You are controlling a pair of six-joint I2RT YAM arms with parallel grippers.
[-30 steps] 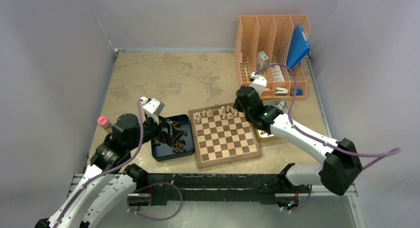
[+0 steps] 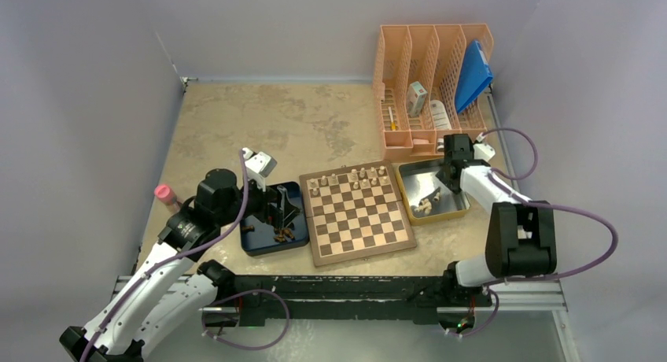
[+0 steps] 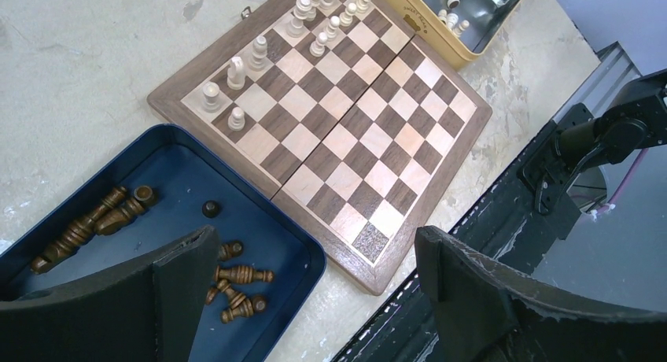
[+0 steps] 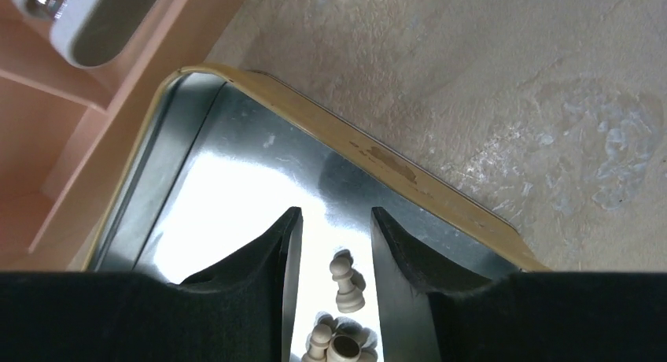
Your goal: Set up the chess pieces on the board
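The chess board [image 2: 358,220] lies mid-table, with several white pieces upright along its far side, among them a rook [image 3: 211,96] at a corner and a knight [image 3: 236,73] beside it. Brown pieces [image 3: 244,274] lie in the dark blue tray [image 3: 259,208] left of the board. Over that tray my left gripper hangs open and empty. At the right, my right gripper is over the yellow-rimmed metal tray [image 4: 409,177], open with nothing between its fingers. A white pawn [image 4: 346,283] lies in that tray near other white pieces [image 4: 318,340], partly cut off by the view's lower edge.
A pink organiser rack [image 2: 393,86] stands directly behind the metal tray, close to my right arm. A pink-capped bottle [image 2: 165,195] is at the left edge. Bare table spreads behind the board.
My right arm has swung right from the board's far right side to over the metal tray. The left gripper has shifted slightly right over the blue tray. The pieces on the board look unchanged.
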